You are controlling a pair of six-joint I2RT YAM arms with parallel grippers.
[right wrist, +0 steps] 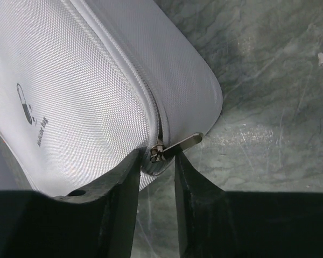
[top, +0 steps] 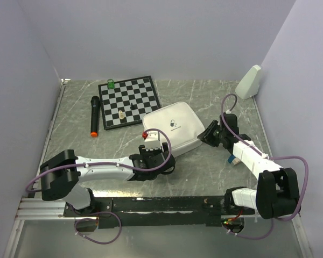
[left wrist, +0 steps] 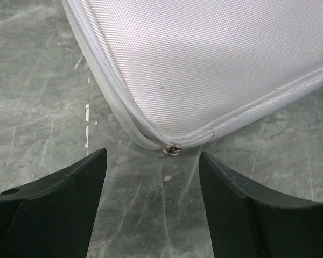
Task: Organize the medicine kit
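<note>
The white medicine bag [top: 169, 118], with a small printed logo, lies on the grey marble table. In the left wrist view, my left gripper stands open at a bag corner [left wrist: 145, 107], just short of a zipper pull [left wrist: 170, 149]. In the right wrist view, my right gripper has its fingertips close round the zipped corner of the bag [right wrist: 86, 97], at the metal zipper pull [right wrist: 189, 142]; whether it grips it is unclear.
A checkerboard [top: 127, 97] with small pieces and a green cup sits at the back left, beside a black microphone [top: 95, 115]. A white upright object [top: 249, 81] stands at the back right. The front table strip is fairly clear.
</note>
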